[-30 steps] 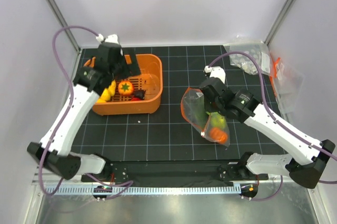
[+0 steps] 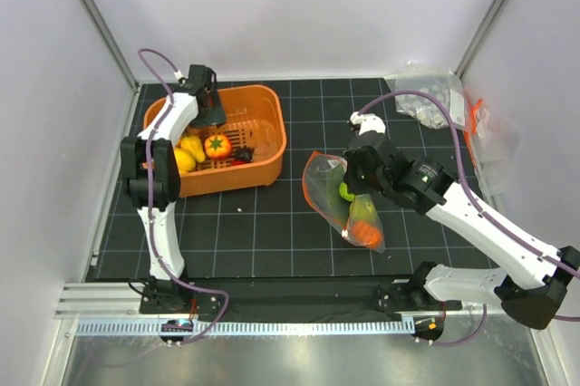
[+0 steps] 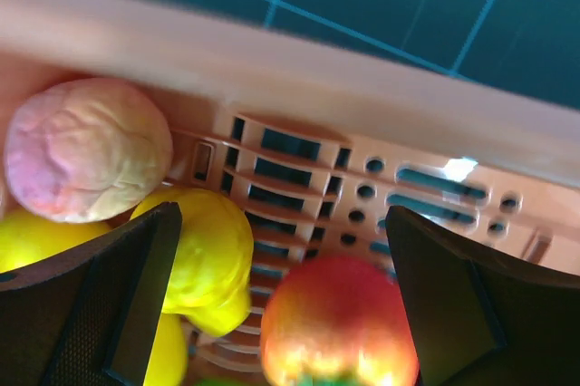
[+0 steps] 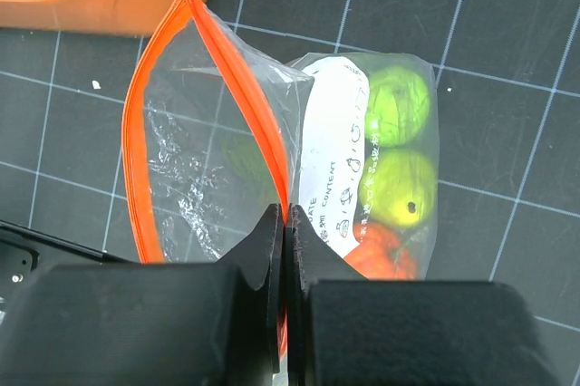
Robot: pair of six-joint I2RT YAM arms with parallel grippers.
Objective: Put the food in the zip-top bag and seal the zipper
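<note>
My left gripper (image 2: 205, 110) is open, low in the orange crate (image 2: 265, 123) above food: in the left wrist view a yellow fruit (image 3: 204, 246), a red-yellow tomato-like item (image 3: 335, 318) and a pinkish round item (image 3: 86, 146). My right gripper is shut on the orange zipper edge of the clear bag (image 4: 172, 178), holding its mouth open. Inside show a green round item (image 4: 397, 101), a yellow-green one (image 4: 397, 187) and an orange-red one (image 4: 376, 250).
Spare clear bags (image 2: 426, 96) lie at the back right. The dark gridded mat (image 2: 272, 232) is clear between crate and bag and along the front.
My left arm has swung back and down into the crate, the gripper lower among the food. My right gripper and the bag have shifted slightly left.
</note>
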